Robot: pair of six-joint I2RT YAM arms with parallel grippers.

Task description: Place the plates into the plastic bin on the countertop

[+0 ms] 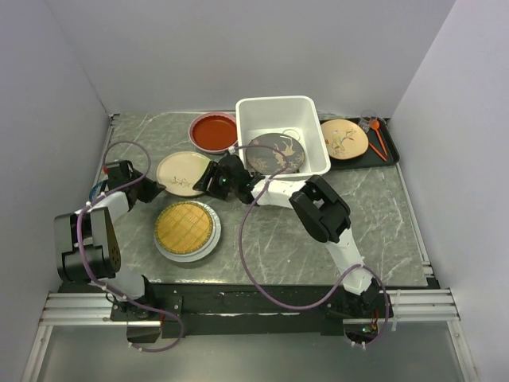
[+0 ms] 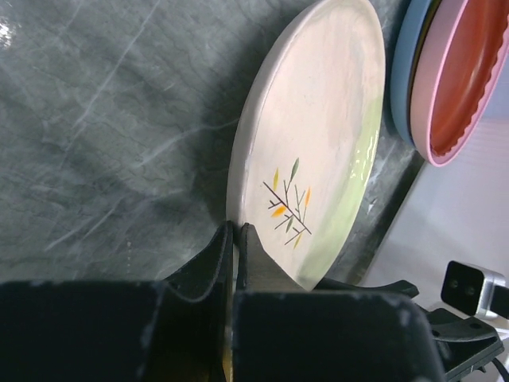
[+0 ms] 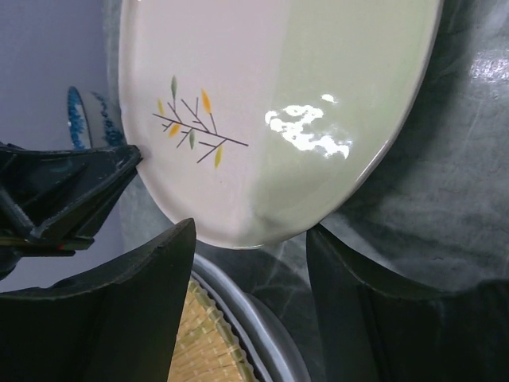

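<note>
A cream plate with a leaf sprig (image 1: 181,171) (image 2: 306,143) (image 3: 215,95) is held at its left rim by my shut left gripper (image 1: 159,188). In the right wrist view it sits above the counter. My right gripper (image 1: 204,179) is open at the plate's opposite rim, its fingertips just at the edge. The white plastic bin (image 1: 311,119) stands behind my right arm with a grey patterned plate (image 1: 262,155) inside. A red-brown dish (image 1: 211,131) sits behind the cream plate, and a yellow pie-like disc on silver plates (image 1: 183,227) lies in front.
A black tray (image 1: 358,161) at the back right holds a patterned plate (image 1: 343,135), orange utensils and a glass. The right front of the countertop (image 1: 374,231) is clear. A blue-patterned item (image 3: 77,119) lies at the left.
</note>
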